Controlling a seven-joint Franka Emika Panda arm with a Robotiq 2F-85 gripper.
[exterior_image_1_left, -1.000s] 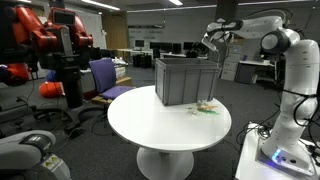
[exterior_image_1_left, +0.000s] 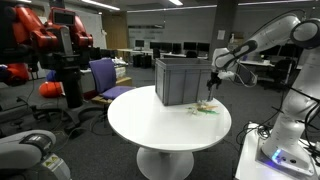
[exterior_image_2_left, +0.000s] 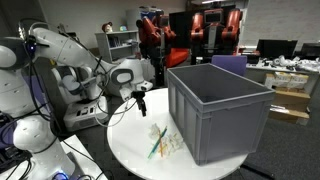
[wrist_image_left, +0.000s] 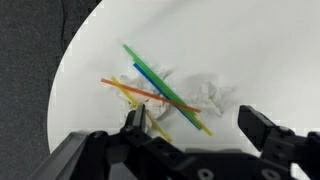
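Observation:
In the wrist view, several thin sticks lie crossed on the white round table (exterior_image_1_left: 140, 122): a green stick (wrist_image_left: 133, 56), a blue stick (wrist_image_left: 149, 77), an orange stick (wrist_image_left: 125, 88) and yellow ones. Crumpled white pieces (wrist_image_left: 210, 93) lie beside and under them. My gripper is open, its two black fingers wide apart at the bottom of the wrist view, with nothing held between them. In exterior view 2, the gripper (exterior_image_2_left: 141, 104) hangs above the table near the pile of sticks and crumpled pieces (exterior_image_2_left: 155, 131), clear of them.
A large grey open-topped bin (exterior_image_2_left: 213, 122) stands on the table right beside the sticks; its inner floor is hidden. The near part of the table in exterior view 1 is bare. Chairs and office desks stand beyond the table.
The arm has come down from high above the bin's level to low over the table, beside the bin. The bin and the sticks appear unmoved.

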